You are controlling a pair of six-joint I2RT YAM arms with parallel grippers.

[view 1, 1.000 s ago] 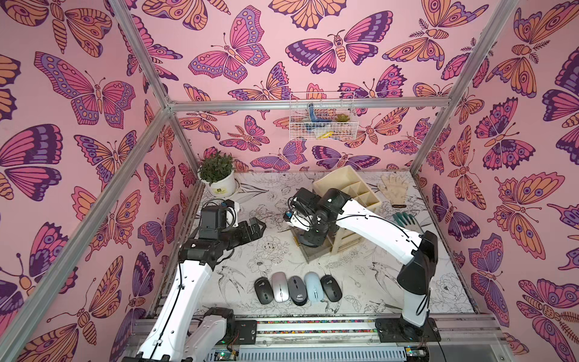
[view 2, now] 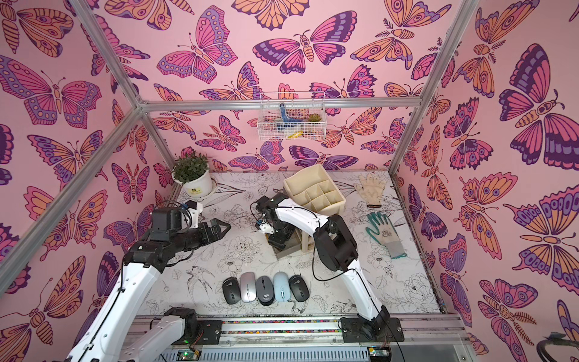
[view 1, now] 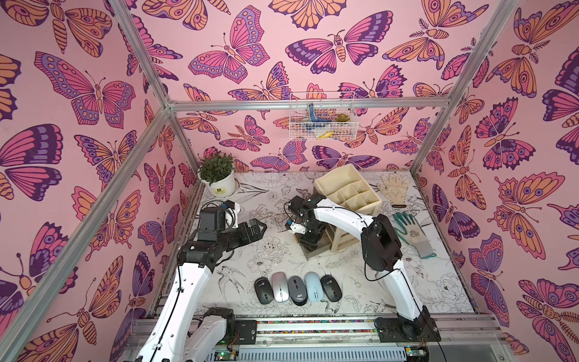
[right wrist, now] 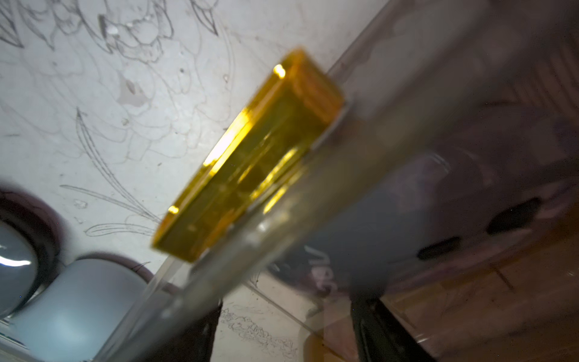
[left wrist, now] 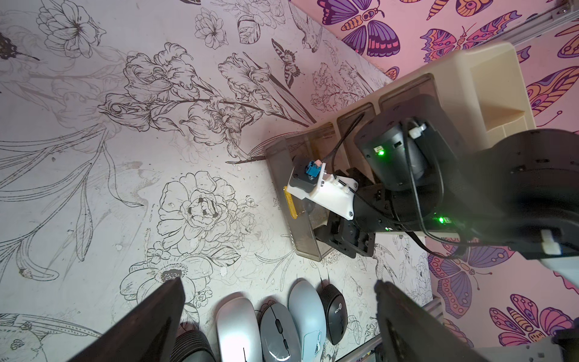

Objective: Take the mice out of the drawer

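Five mice [view 1: 298,291] lie in a row on the table's front area. The clear drawer [left wrist: 292,226] of the beige organizer has a yellow handle [right wrist: 247,157] on its wall. My right gripper is down at the drawer, mostly hiding its inside in the top views; its fingertips show part open in the blurred right wrist view, with a dark mouse [right wrist: 349,241] seen through the drawer's clear wall. Whether it holds that mouse I cannot tell. My left gripper [view 1: 258,228] hangs open over the table at the left, apart from the drawer.
The beige organizer [view 1: 343,181] stands at the back right, gloves [view 1: 416,235] beside it. A potted plant [view 1: 217,181] is at the back left. The table between plant and mice is largely clear.
The right arm's elbow and forearm have swung leftward and up, while its gripper stays at the drawer. The left arm is essentially unchanged.
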